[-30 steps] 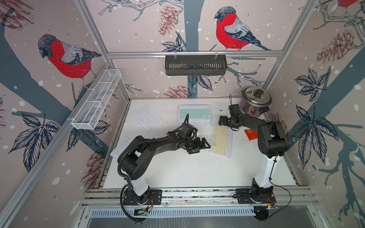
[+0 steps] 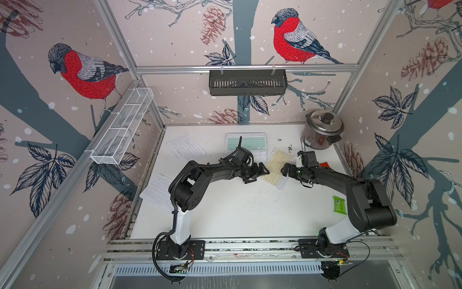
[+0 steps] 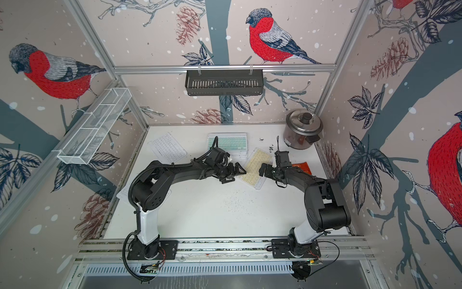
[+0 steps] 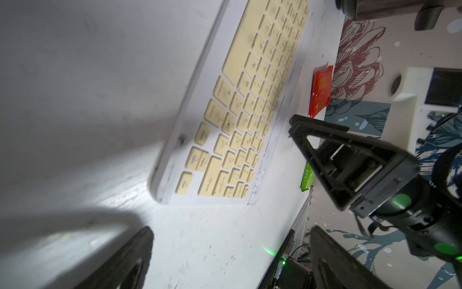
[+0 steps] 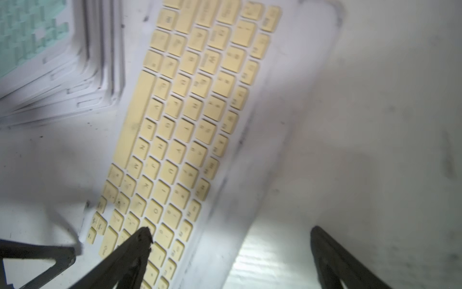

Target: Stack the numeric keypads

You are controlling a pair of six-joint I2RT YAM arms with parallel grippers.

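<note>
The keyboard with yellow keys lies flat and angled on the table between my two grippers. My left gripper is open at its left side; in the left wrist view, both left fingers stand apart, with bare table between them near the keyboard's corner. On the right side, my right gripper is also open above the keyboard's edge, its fingers wide apart and nothing gripped. Behind lies a stack of several keyboards, topped by a green-keyed one; its layered edges show in the right wrist view.
White keyboards lie at the back left and front left. A lidded pot occupies the back right corner. A red packet and a green packet lie at the right. The front middle is clear.
The yellow-keyed keyboard has turned clockwise and shifted toward the back. My left gripper moved back and slightly right; my right gripper came toward the front as its arm swung outward, baring the green packet.
</note>
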